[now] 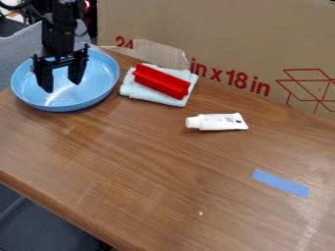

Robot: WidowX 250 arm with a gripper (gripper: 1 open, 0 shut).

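My black gripper [61,65] hangs at the upper left, over and low within a shallow blue bowl [81,98], its two fingers apart and nothing visible between them. To the right of the bowl a red block [161,81] lies on a folded white cloth [135,90]. A white tube [216,122] rests on the wooden table further right.
A cardboard box [249,44] stands along the back. A blue tape strip [281,182] is on the table [170,196] at the right. The front and middle of the table are clear. The table's edge runs along the lower left.
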